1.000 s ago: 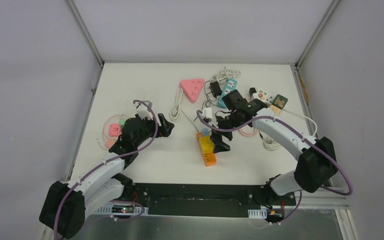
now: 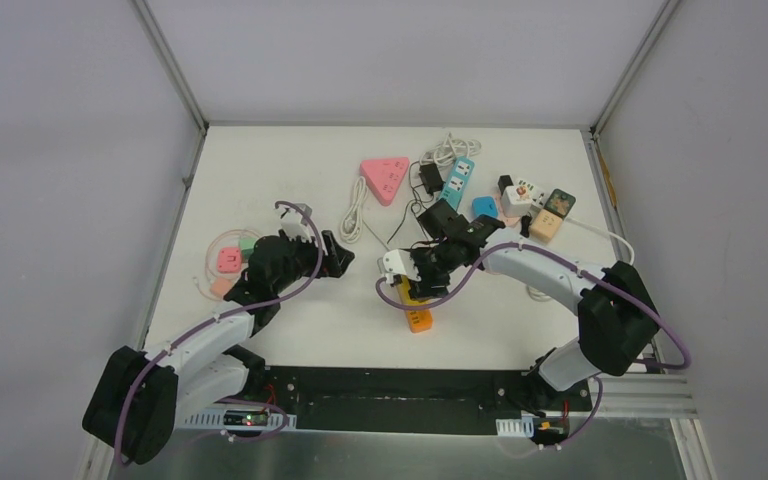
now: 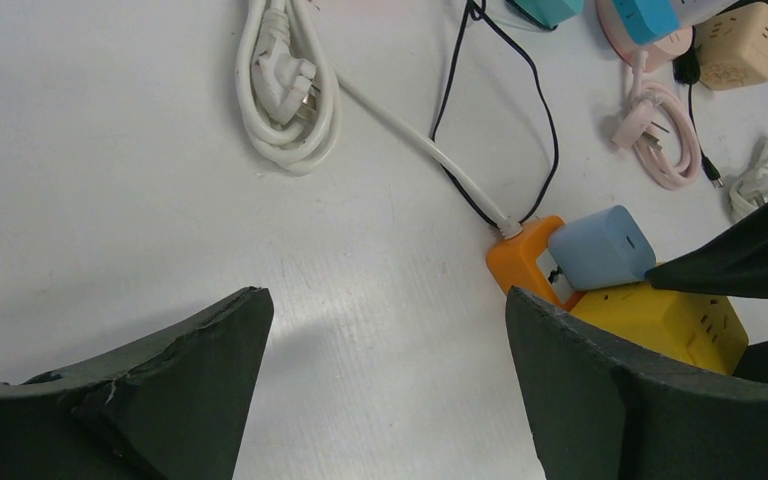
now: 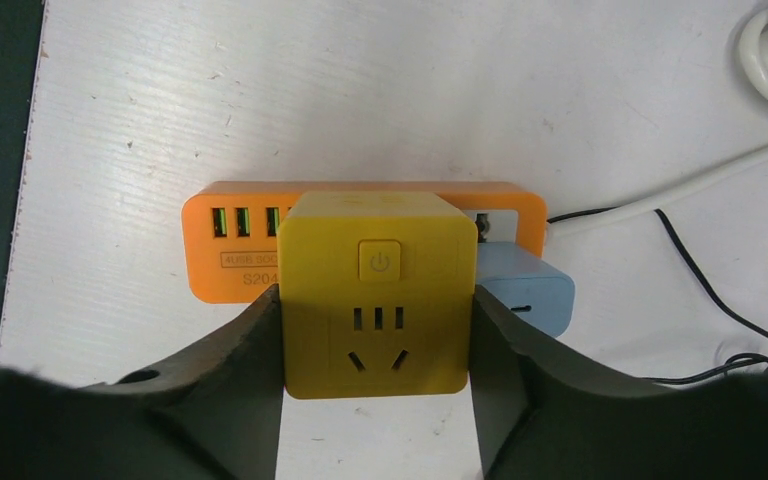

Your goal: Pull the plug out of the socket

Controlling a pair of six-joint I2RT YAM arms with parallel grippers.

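Note:
An orange power strip [image 4: 230,245] lies on the white table, its USB ports and a strip of its far side showing in the right wrist view. A yellow cube plug [image 4: 375,345] with a power button sits over its middle. My right gripper is shut on the yellow plug, one finger against each side. Beside it on the strip sits a light blue plug [image 4: 525,280]. Whether the yellow plug is still seated in the strip cannot be told. My left gripper stands open over bare table, left of the strip, with nothing between its fingers.
A coiled white cable [image 3: 280,80] lies behind the left gripper, and its cord runs to the strip. A black cord [image 3: 550,130] loops behind the strip. Several adapters and a pink triangular strip [image 2: 385,177] fill the middle and right of the back. The table's left back is clear.
The right arm has moved left and toward the front, coming over the yellow plug, and its gripper has closed on it. The left arm has shifted slightly to the right.

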